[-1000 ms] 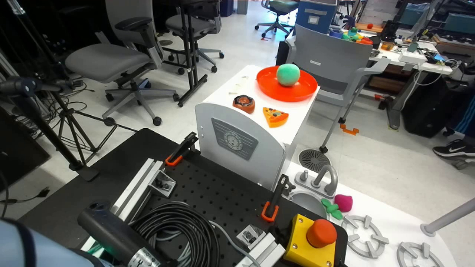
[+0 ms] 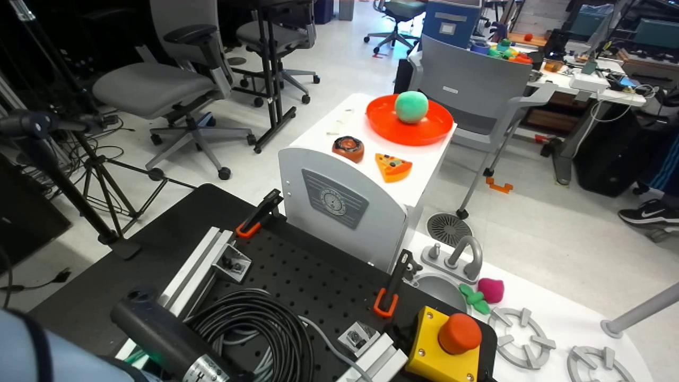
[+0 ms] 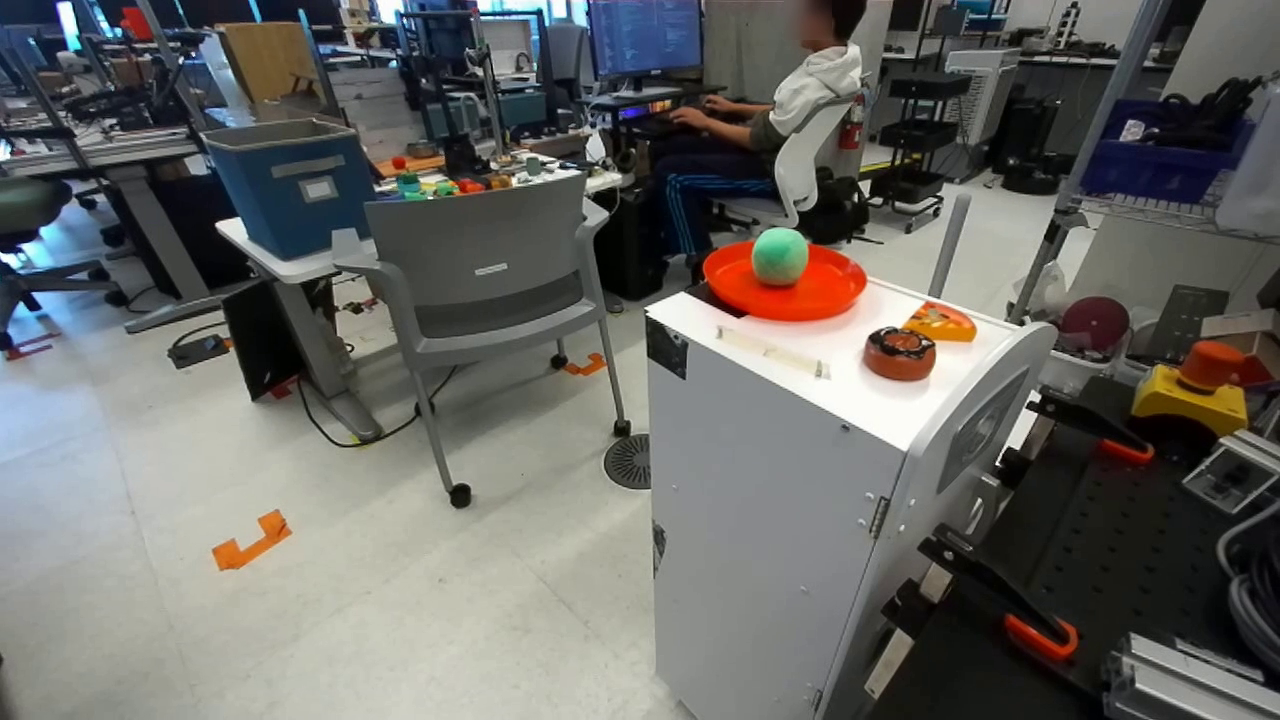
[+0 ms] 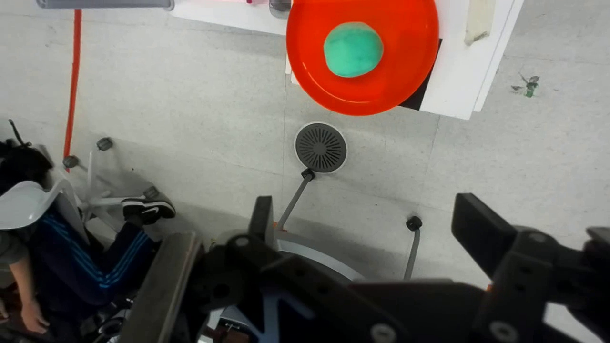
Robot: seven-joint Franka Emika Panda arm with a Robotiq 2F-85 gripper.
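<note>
My gripper stands open in the wrist view, its fingertips wide apart and only floor and a chair showing between them. Neither exterior view has it in sight. Ahead of it lies a red plate point(image 4: 406, 68) with a green ball point(image 4: 353, 49) resting on it. The plate sits at one end of a white cabinet top point(image 2: 331, 141). On that same top are an orange-brown round piece point(image 2: 348, 148) with dark markings and a toy pizza slice point(image 2: 393, 167). In exterior view 2 the round piece point(image 3: 899, 353) is beside the pizza slice point(image 3: 939, 320).
A grey chair point(image 2: 477, 86) stands close behind the cabinet. On the white counter are a toy sink point(image 2: 440, 291), a pink and green toy point(image 2: 490, 290) and burner rings point(image 2: 521, 337). A yellow box with a red button point(image 2: 443, 347) and coiled cables point(image 2: 254, 331) occupy the black table.
The plate, ball and other toys have stayed in place. The blue-grey shape at the lower left edge of exterior view 1 has shifted very slightly.
</note>
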